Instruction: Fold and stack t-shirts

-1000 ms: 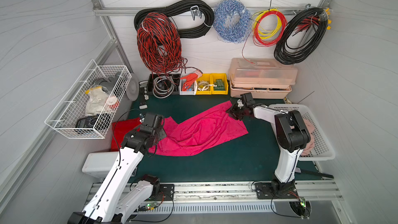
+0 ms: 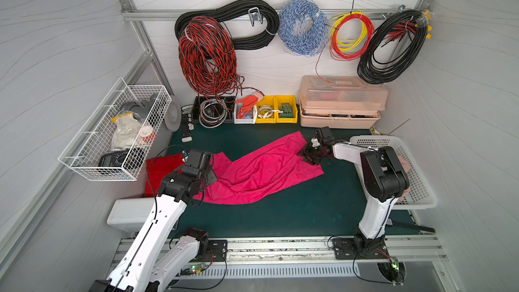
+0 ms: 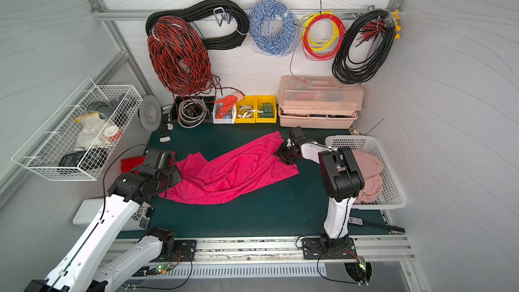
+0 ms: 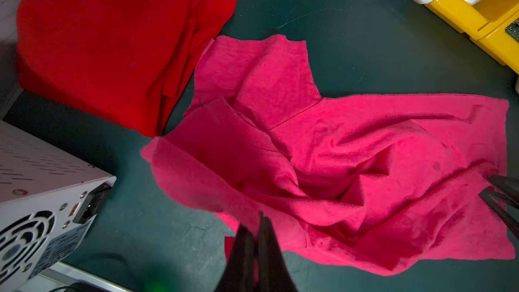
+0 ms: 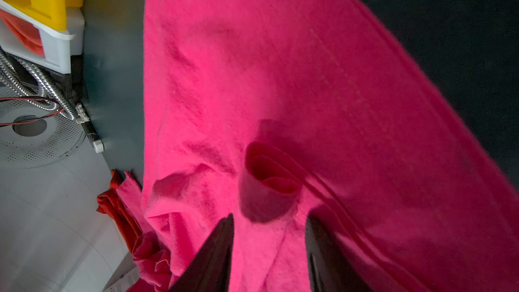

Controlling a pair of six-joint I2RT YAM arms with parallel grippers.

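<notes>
A pink t-shirt (image 2: 259, 175) lies rumpled and slanting across the table, one sleeve (image 4: 275, 70) spread toward the back. My left gripper is shut on the shirt's near left part; the cloth rises to its fingertips and a pink strip shows between them. Over the shirt's right end, my right gripper stands part open, its fingers (image 5: 219, 248) apart. A small raised fold (image 5: 268, 200) of pink cloth sits just ahead of the gap. At the left, a folded red cloth (image 4: 108, 37) lies beside the shirt, partly behind the left arm in the top views.
A white basket (image 3: 392, 183) holding pale pink cloth stands at the right. Small bins (image 2: 266, 112) and a pink toolbox (image 2: 343, 102) line the back. A white box (image 4: 48, 200) sits front left. Bare table (image 2: 286, 216) lies in front of the shirt.
My right gripper has come forward and a little right over the shirt's right end. The left arm stays nearly still.
</notes>
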